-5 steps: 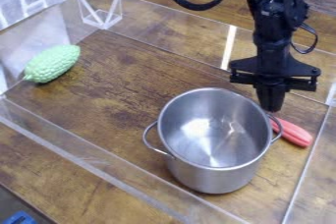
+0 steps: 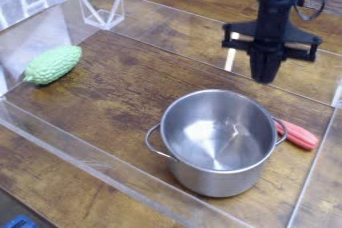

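Observation:
My black gripper [image 2: 271, 57] hangs over the wooden surface at the upper right, above and behind a steel pot [image 2: 214, 142]. I cannot see anything held between its fingers, and their exact spacing is hard to make out. A pink-red object [image 2: 297, 135] lies just right of the pot, partly hidden by it.
A green bumpy vegetable [image 2: 51, 65] lies at the left. Clear low walls border the wooden area [image 2: 107, 112], with a blue object [image 2: 16, 222] at the lower left corner. The middle left of the surface is free.
My gripper has risen away from beside the pot and the pink-red object, toward the back. The pot and both objects look unmoved.

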